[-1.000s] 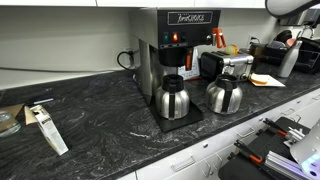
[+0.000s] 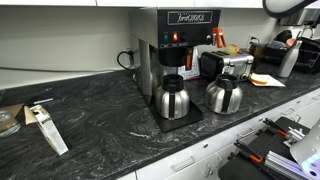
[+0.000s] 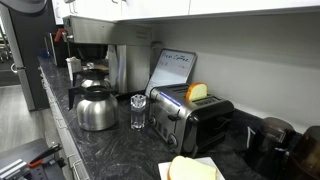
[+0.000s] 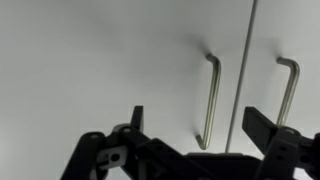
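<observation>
My gripper stands open in the wrist view, nothing between its dark fingers. It faces pale cabinet doors, where a metal bar handle (image 4: 210,102) shows beyond the gap and a second handle (image 4: 288,92) is farther right. On the dark counter, one steel carafe (image 2: 172,100) sits in the coffee maker (image 2: 150,55) and another carafe (image 2: 224,95) is beside it. A silver toaster (image 3: 192,120) has a bread slice (image 3: 196,92) sticking up from its top. More bread (image 3: 190,170) lies on a white napkin at the near edge.
A clear jar (image 3: 138,108) stands between carafe and toaster. Dark canisters (image 3: 268,140) are by the wall at right. An open white box (image 2: 48,130) lies at the far left; the counter (image 2: 105,125) between it and the coffee maker is mostly clear.
</observation>
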